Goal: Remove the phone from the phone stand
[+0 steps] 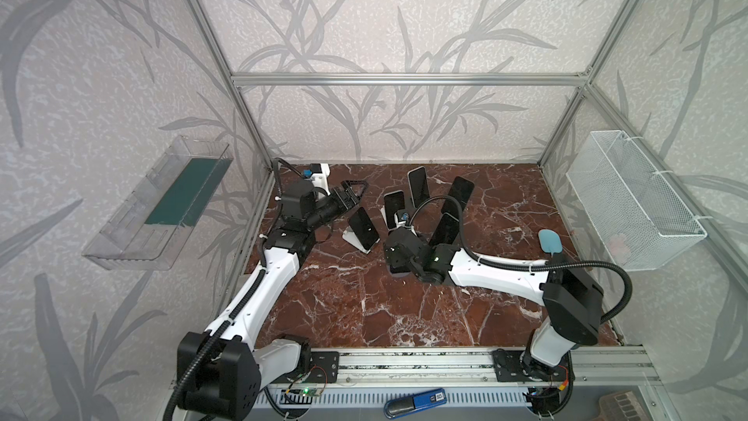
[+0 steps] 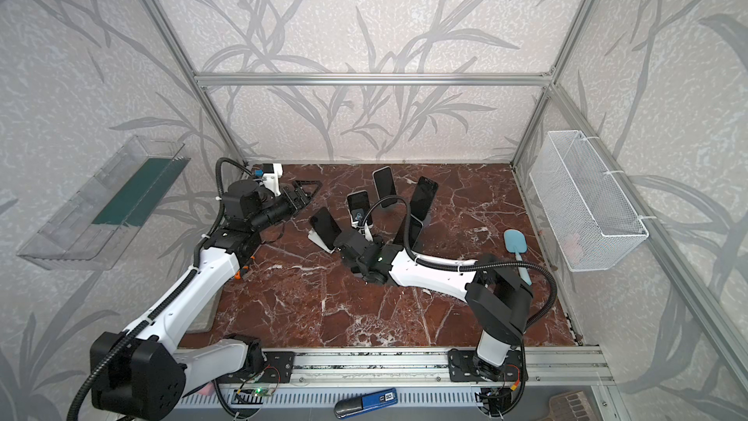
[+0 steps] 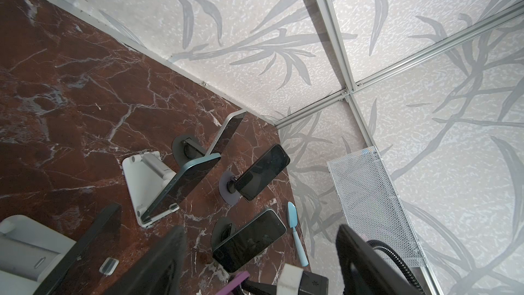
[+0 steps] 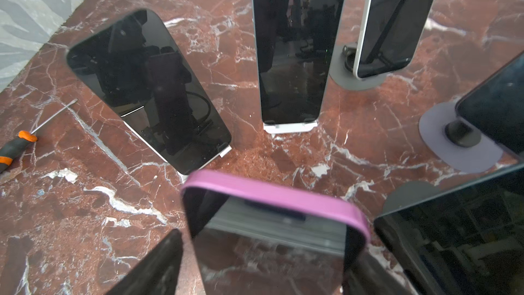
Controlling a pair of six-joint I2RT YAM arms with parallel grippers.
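Several phones sit tilted on stands: a dark one (image 4: 150,87) on a white stand, a mint-edged one (image 4: 294,43) behind, a silver-edged one (image 4: 395,21), others at right (image 3: 262,172). In the right wrist view a pink-edged phone (image 4: 273,196) is close below, between the blurred fingertips of my right gripper; whether they touch it is unclear. That arm hides much of this phone in the top views. My left gripper (image 1: 350,193) stands open and empty, raised at the left of the group.
A screwdriver (image 4: 19,147) lies at the left, a blue spatula (image 2: 515,241) at the right. A white mesh basket (image 1: 635,210) hangs on the right wall, a clear bin (image 1: 124,249) on the left. The front of the table (image 1: 350,312) is mostly clear.
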